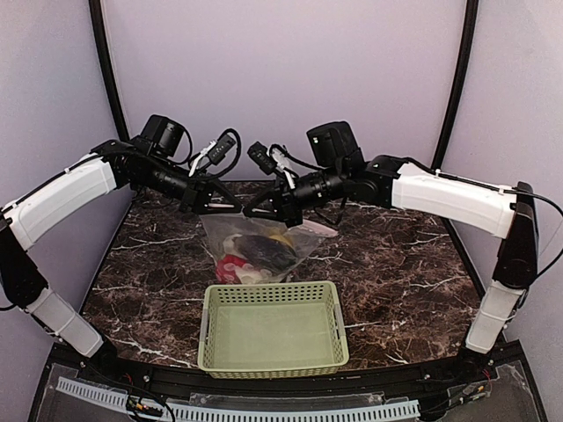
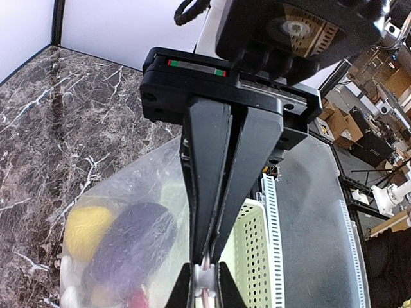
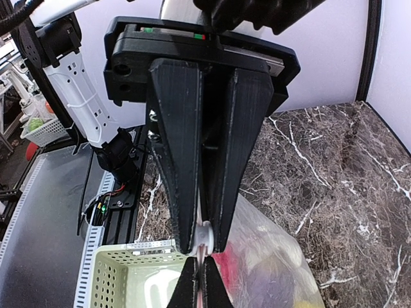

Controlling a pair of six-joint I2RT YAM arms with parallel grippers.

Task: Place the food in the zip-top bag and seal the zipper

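The clear zip top bag [image 1: 259, 251] hangs upright behind the basket, holding red, yellow [image 2: 87, 231] and dark purple [image 2: 131, 244] food. My left gripper [image 1: 230, 207] and right gripper [image 1: 253, 209] meet at its top edge, side by side. In the left wrist view the left gripper is shut on the bag's zipper strip. In the right wrist view the right gripper is shut at the same strip, with the pale zipper between or at its fingertips. The bag's pink slider end sticks out to the right in the top view.
An empty pale green basket [image 1: 209, 325] stands at the table's front centre. The marble table [image 1: 396, 290] is clear at left and right. Both arms reach in over the table from the sides.
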